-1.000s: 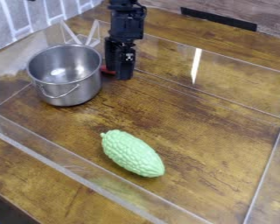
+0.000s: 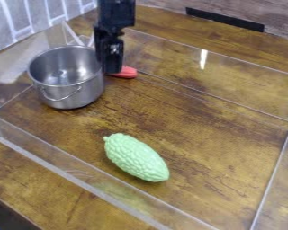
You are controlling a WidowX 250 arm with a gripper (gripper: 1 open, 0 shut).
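Observation:
My black gripper (image 2: 112, 54) hangs open at the upper centre, just behind and right of a steel pot (image 2: 65, 79) with a wire handle. A small red object (image 2: 126, 72) lies on the wooden table beside the pot, just right of and below the fingertips. A pale green bumpy vegetable, like a bitter melon (image 2: 136, 157), lies in the front middle of the table.
Clear panels or edges border the wooden table (image 2: 212, 108) at left, front and right. A white slatted structure stands at the back left. The right and middle of the table are otherwise clear.
My gripper has moved left, toward the pot, uncovering more of the red object. The pot and green vegetable have not moved.

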